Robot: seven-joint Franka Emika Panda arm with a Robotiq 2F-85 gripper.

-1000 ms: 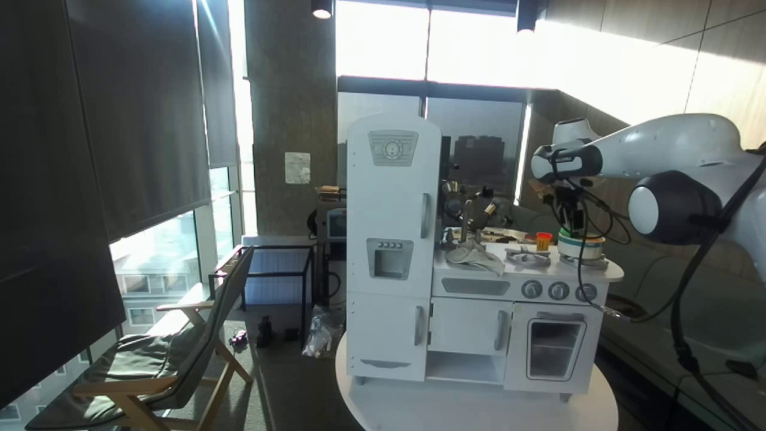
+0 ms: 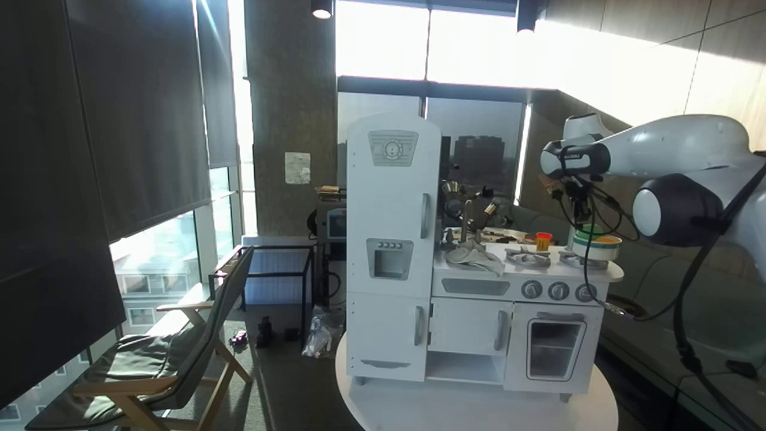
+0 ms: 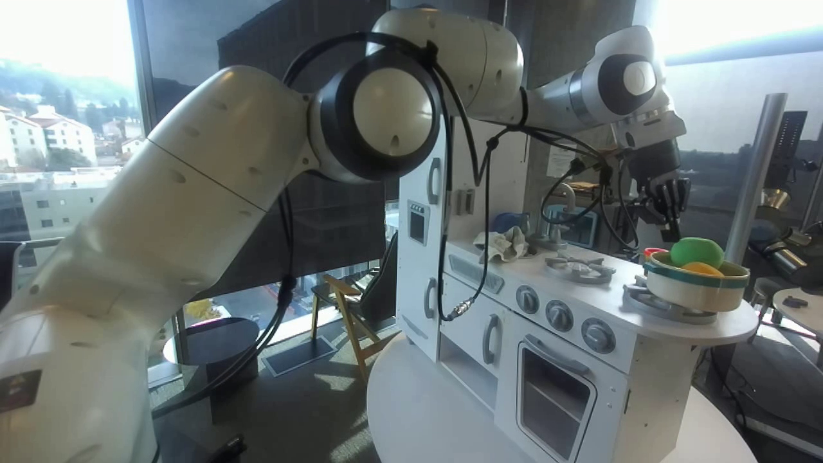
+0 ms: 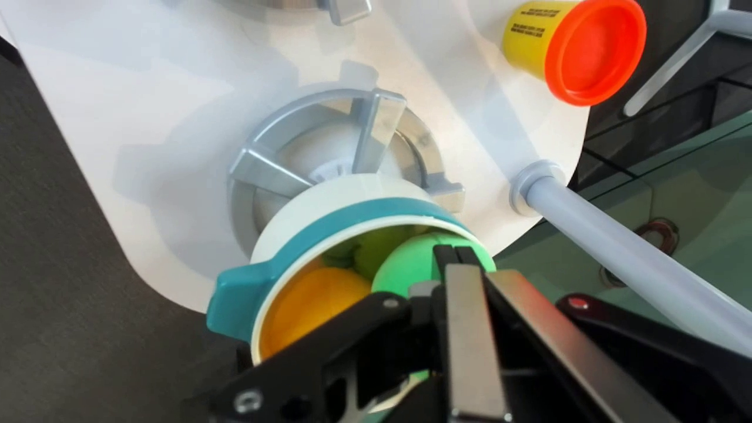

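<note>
My gripper is shut at the pot's opening, its fingertips together with nothing visible between them. Behind them, the soft green ball (image 4: 407,267) is partly hidden; in exterior view 2 the green ball (image 3: 696,252) rises above the rim, just under the dark fingers (image 3: 670,230). The white pot (image 4: 345,191) with a teal rim and handle also holds an orange item (image 4: 314,303) and a duller green item. It sits off-centre on the grey burner (image 4: 278,173), part of which is uncovered. Exterior view 1 shows the pot (image 2: 607,248) at the stove's right end.
A yellow tub with a red lid (image 4: 596,53) stands near the counter's back edge, and a grey post (image 4: 620,254) rises near the pot. The other burner (image 2: 528,257) is empty. A crumpled cloth (image 2: 474,256) lies by the faucet. Cables hang from the arm.
Both arm and pot have moved right in exterior view 1, uncovering more burner. My gripper has just snapped shut without catching the green ball, which is still in the pot.
</note>
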